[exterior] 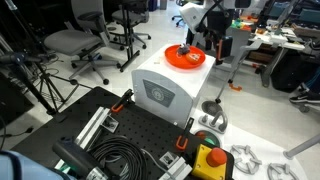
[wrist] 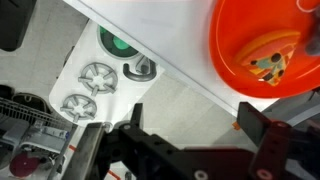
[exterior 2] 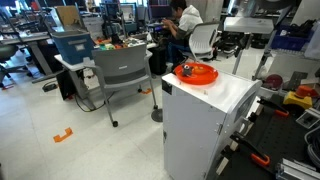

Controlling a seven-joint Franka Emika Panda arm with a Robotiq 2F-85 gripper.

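Note:
A red-orange plate [exterior: 186, 57] rests on a white surface [exterior: 160, 68]. On it, in the wrist view, a toy pizza slice [wrist: 267, 60] lies near the rim, with a dark grey item [wrist: 314, 42] beside it, cut off by the frame edge. My gripper is open, its two black fingers [wrist: 128, 150] well apart and nothing between them. In the first exterior view the gripper [exterior: 220, 52] hangs to the right of the plate, higher than the surface and clear of it. The second exterior view shows the plate [exterior 2: 196, 74] and the grey item [exterior 2: 187, 69] too.
A toy stove with burners [wrist: 98, 75] and a green disc stands beside the white surface. A yellow block with a red knob [exterior: 211, 160] and a black cable coil [exterior: 118, 158] lie in front. Chairs [exterior 2: 122, 74] and a seated person [exterior 2: 184, 24] are behind.

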